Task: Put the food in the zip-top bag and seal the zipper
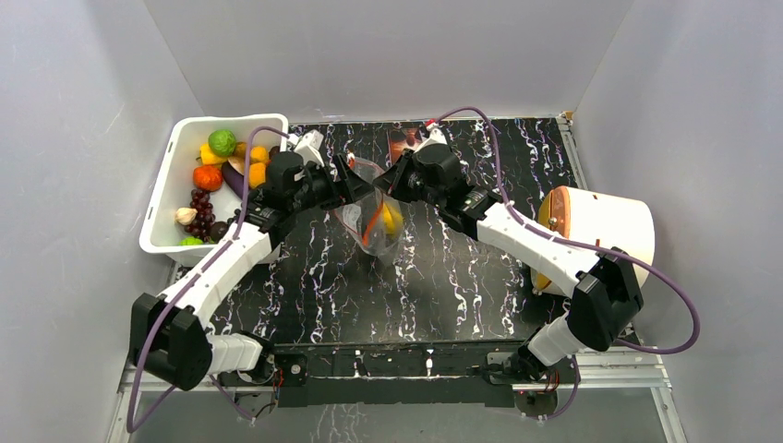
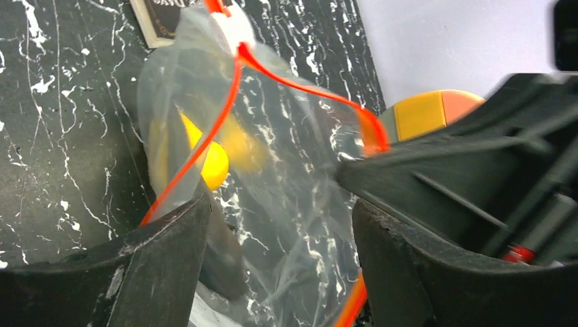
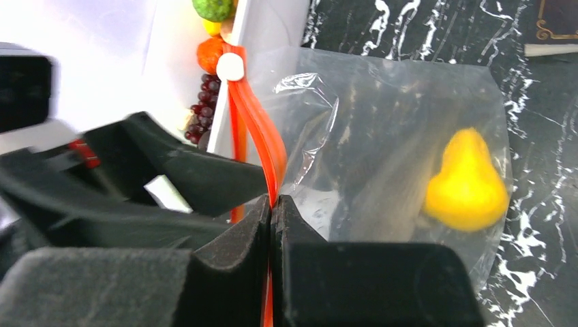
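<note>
A clear zip top bag (image 1: 374, 235) with an orange zipper edge hangs between my two grippers, its mouth spread apart. Inside it lies a yellow pear-shaped food (image 3: 467, 184), also visible through the plastic as a yellow patch (image 1: 392, 220) from above. My right gripper is shut on one side of the orange zipper edge (image 3: 262, 133). The left gripper stands open at the bag's mouth, with its fingers (image 2: 153, 262) apart and clear plastic showing between and beyond them. A white zipper slider (image 2: 234, 28) sits at the far end of the orange edge.
At the left stands a white bin (image 1: 162, 208) of mixed fruit and vegetables. A cream cylindrical container (image 1: 605, 235) lies at the right, and a small dark card (image 1: 403, 141) at the back. The front of the black marbled table (image 1: 369, 309) is clear.
</note>
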